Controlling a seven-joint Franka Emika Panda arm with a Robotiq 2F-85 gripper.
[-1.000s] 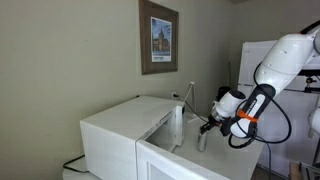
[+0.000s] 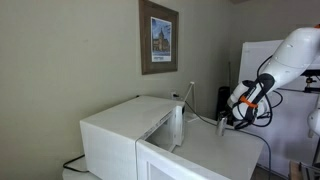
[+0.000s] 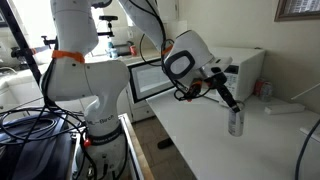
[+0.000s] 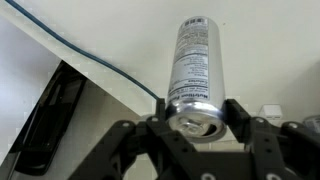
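A silvery can with a printed label point(image 4: 193, 62) is held upright between the fingers of my gripper in the wrist view; its near end faces the camera. In exterior view 2 the can point(image 3: 236, 123) hangs from my gripper point(image 3: 234, 104) over the white table. I cannot tell whether its bottom touches the tabletop. Exterior view 1 shows the can point(image 2: 221, 127) small, at the far right part of the table, with the arm reaching in from the right.
A white microwave point(image 2: 112, 133) stands on the table with its door point(image 2: 178, 125) open. A dark cable point(image 4: 95, 57) crosses the tabletop beside the can. The middle of the table point(image 2: 205, 150) is clear.
Gripper and can have moved together to the right and away from the microwave in exterior view 1. The microwave and its open door have stayed where they were.
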